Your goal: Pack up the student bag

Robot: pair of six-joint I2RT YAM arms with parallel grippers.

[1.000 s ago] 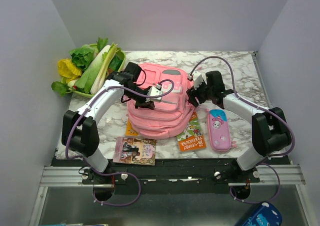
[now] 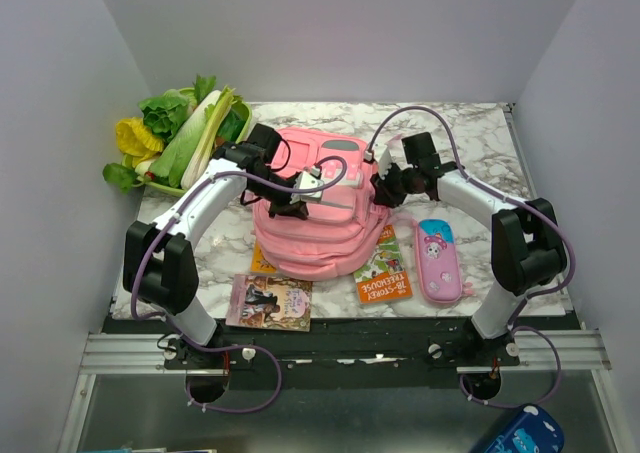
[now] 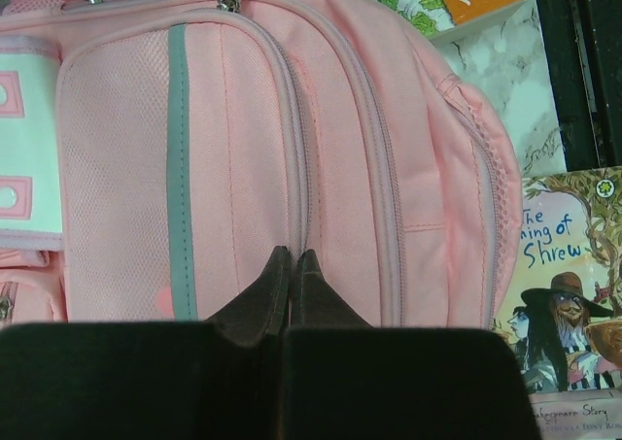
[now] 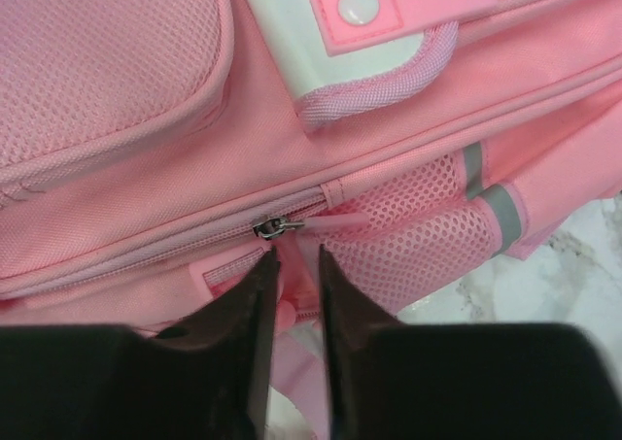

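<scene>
The pink student bag (image 2: 320,235) lies on the marble table, its zips looking shut where they show. Over its front my left gripper is shut, fingertips together against the pink fabric, nothing seen between them. At the bag's right side, my right gripper is part open, its blurred fingers just below a metal zip pull (image 4: 277,227) with a pink tab. Nothing shows gripped there. A Treehouse book (image 2: 384,273) is partly under the bag, a Shrew book (image 2: 271,303) lies at its front left, and a pink and blue pencil case (image 2: 438,261) lies to the right.
A green bowl of vegetables (image 2: 185,133) stands at the back left. A yellow item (image 2: 262,262) peeks out from beneath the bag. The table's dark front edge (image 2: 340,331) runs just below the books. Bare marble (image 2: 480,138) lies at the back right.
My right gripper has shifted left and slightly up, closer against the bag's right side. The left arm and the bag look unmoved.
</scene>
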